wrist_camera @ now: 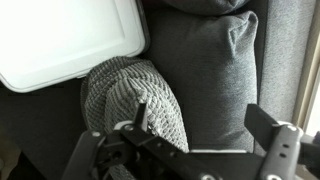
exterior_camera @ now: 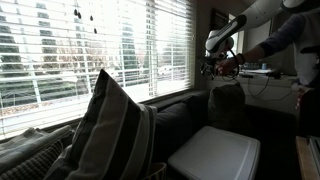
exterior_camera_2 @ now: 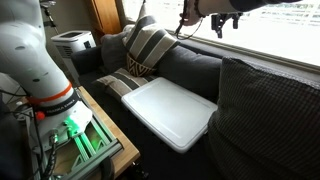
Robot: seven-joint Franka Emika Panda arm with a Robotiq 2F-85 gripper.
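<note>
High over the far end of the couch, my gripper (exterior_camera: 217, 68) hangs in the first exterior view, small and dark against the wall, right of the window. In the wrist view the fingers of my gripper stand wide apart at the bottom, with nothing held between them. Below lies a textured grey cushion (wrist_camera: 130, 95), beside a smooth grey couch cushion (wrist_camera: 210, 80). A white rectangular lid or tray (wrist_camera: 70, 35) fills the upper left there; the second exterior view shows this white lid (exterior_camera_2: 170, 108) flat on the couch seat.
Striped pillows (exterior_camera_2: 150, 47) lean at one couch end; a large dark ribbed cushion (exterior_camera_2: 265, 115) is at the other. Window blinds (exterior_camera: 80, 50) run behind. What looks like a person's dark-sleeved arm (exterior_camera: 278, 42) reaches beside my gripper. The lid's top is clear.
</note>
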